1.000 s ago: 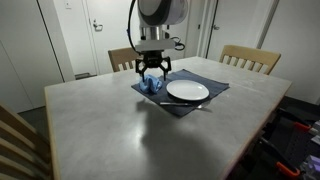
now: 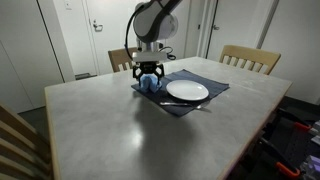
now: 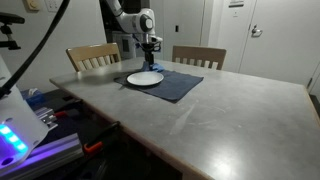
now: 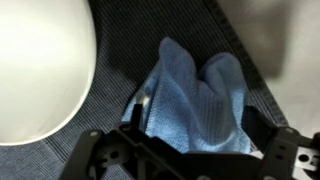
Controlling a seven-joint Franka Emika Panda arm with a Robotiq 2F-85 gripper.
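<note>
A crumpled blue cloth (image 2: 150, 83) lies on the dark placemat (image 2: 180, 111), beside the white plate (image 2: 188, 90). My gripper (image 2: 148, 71) points down right over the cloth, its fingers open. In the wrist view the blue cloth (image 4: 200, 100) rises in folds between the spread fingers, and its lower part is hidden by the gripper body. Whether the fingertips touch the cloth cannot be told. Exterior view 2 shows the cloth (image 3: 153, 67) behind the plate (image 3: 145, 79), under the gripper.
A piece of cutlery (image 2: 181, 104) lies on the placemat in front of the plate. The light table (image 2: 95, 125) is bare over a wide area on the left. Wooden chairs (image 2: 250, 58) stand round its edges.
Over the last second my gripper has come down and a little to the left, from above the cloth to right at it. Plate, cutlery and placemat have stayed in place.
</note>
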